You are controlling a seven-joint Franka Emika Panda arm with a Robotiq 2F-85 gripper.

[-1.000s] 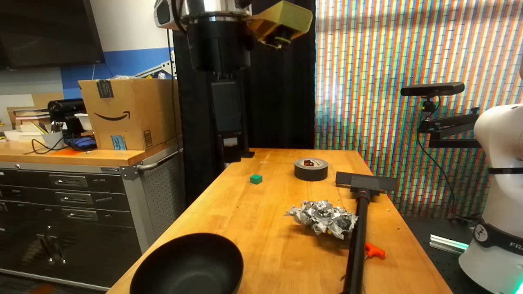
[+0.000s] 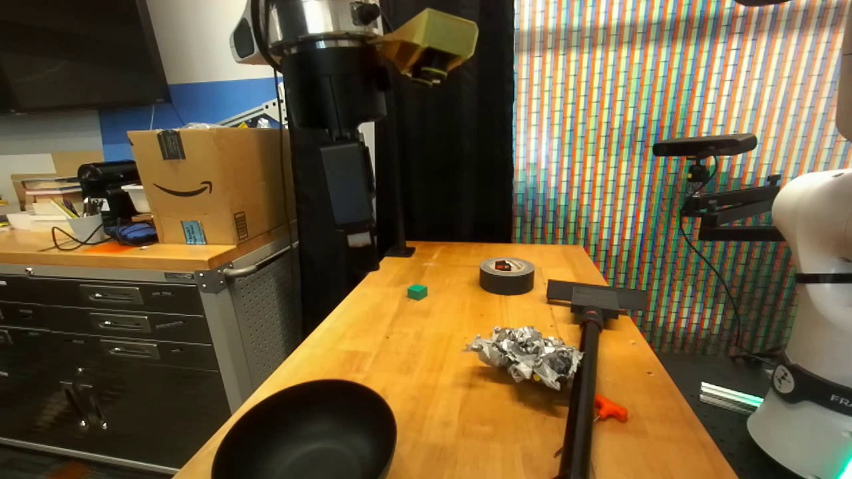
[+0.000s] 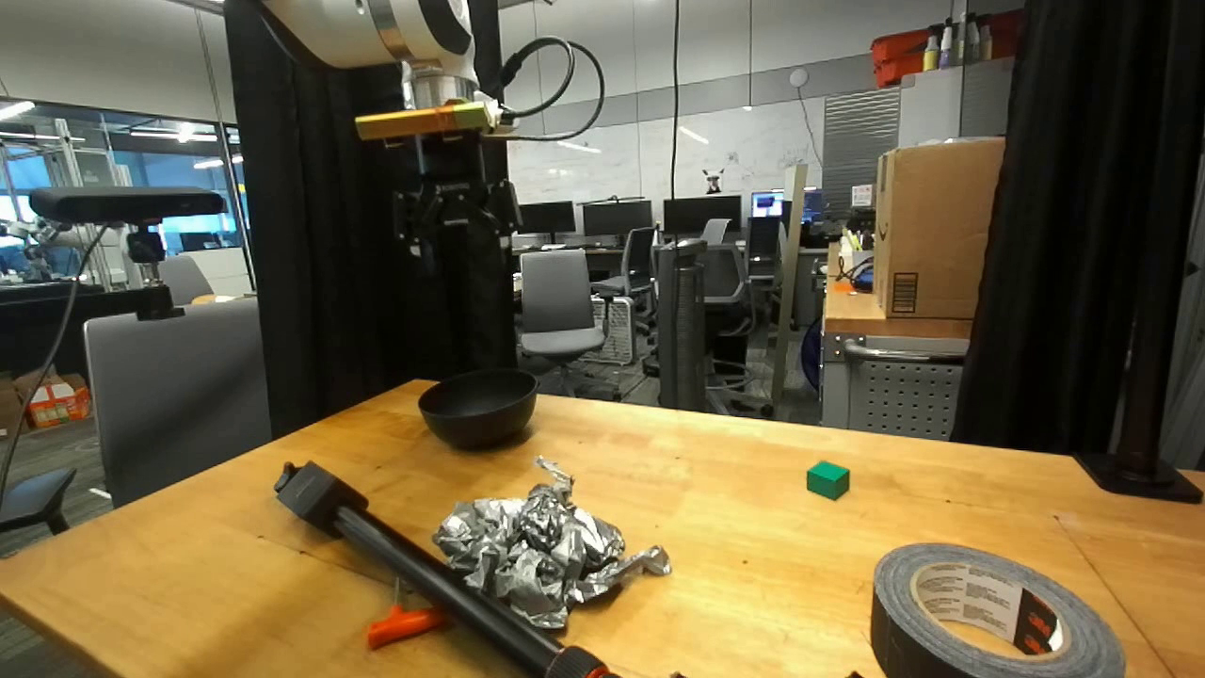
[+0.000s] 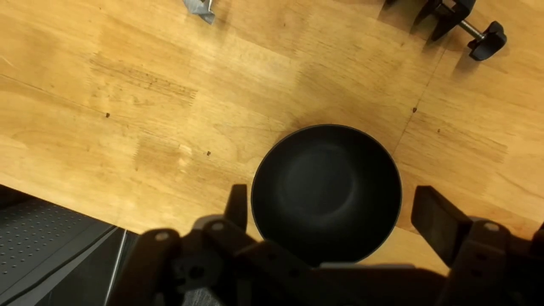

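Observation:
A black bowl (image 2: 311,435) stands upright near the table's edge, and its inside looks empty in the wrist view. High over it hangs my gripper, open; the bowl (image 4: 326,188) shows below, between the spread fingers. In exterior view 2 the gripper (image 3: 457,243) is well clear of the table, with nothing held. A small green block (image 3: 827,480) rests alone on the wood. Crumpled silver foil (image 2: 527,355) lies toward the table's middle, and a roll of grey tape (image 2: 507,277) sits farther off.
Beside the foil stretches a long black bar (image 2: 585,383) with a clamp end (image 4: 459,23). An orange-handled tool (image 3: 404,625) lies by it. Bare wood surrounds the green block, and the table ends close to the bowl.
In exterior view 1 my gripper has shifted left and slightly down, and its tilt has changed a little. The bowl, block, foil and tape have stayed where they were.

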